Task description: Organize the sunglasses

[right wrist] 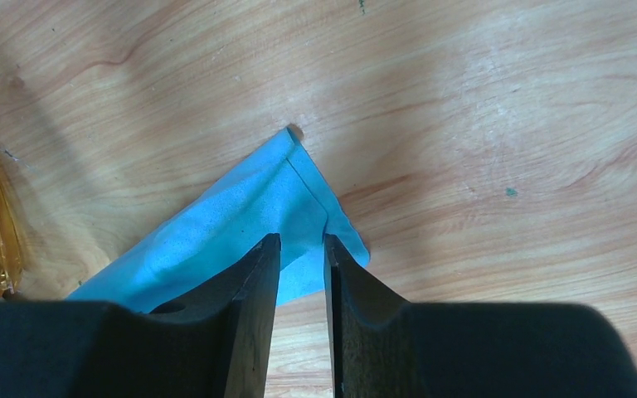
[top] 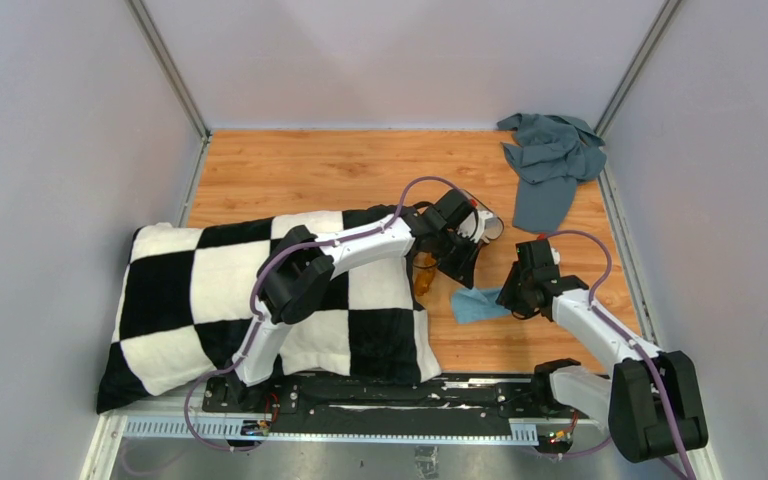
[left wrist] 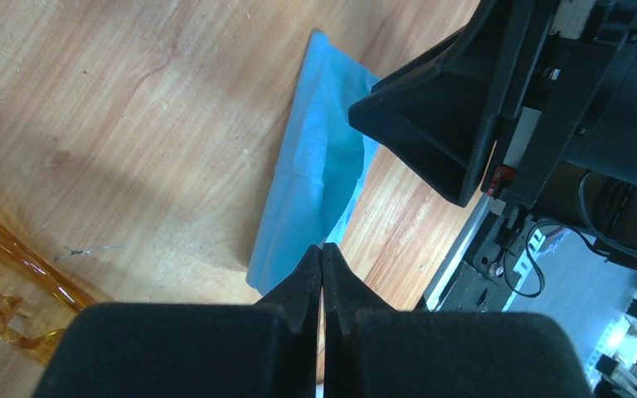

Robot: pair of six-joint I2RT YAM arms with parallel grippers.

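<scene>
A light blue cloth lies folded flat on the wooden table. Over its left end, my left gripper is shut; in the left wrist view nothing shows between its fingertips. Above the cloth's right end is my right gripper, its fingers parted by a narrow gap through which cloth shows. Whether they touch the cloth I cannot tell. A glossy amber translucent object, perhaps the sunglasses, rests left of the cloth, partly covered by the left arm. Behind that arm a pale case is partly visible.
A black-and-white checkered blanket covers the left of the table. Crumpled grey-blue fabric lies in the back right corner. Bare wood stretches along the back. The two grippers are close together over the cloth.
</scene>
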